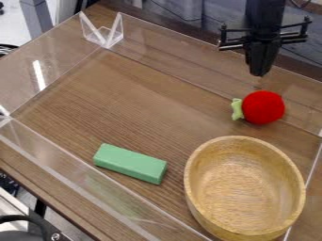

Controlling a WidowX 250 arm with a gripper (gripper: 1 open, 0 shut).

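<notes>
The black gripper [261, 62] hangs at the top right of the camera view, above and behind a red round object [262, 107] with a small green top. I cannot tell whether its fingers are open or shut. A yellow bowl [244, 188] sits at the lower right, and a green block [130, 163] lies at the lower left.
The wooden surface [126, 104] is otherwise clear in the middle and left. A clear plastic piece [104, 28] stands at the back left. Transparent edging runs along the left side.
</notes>
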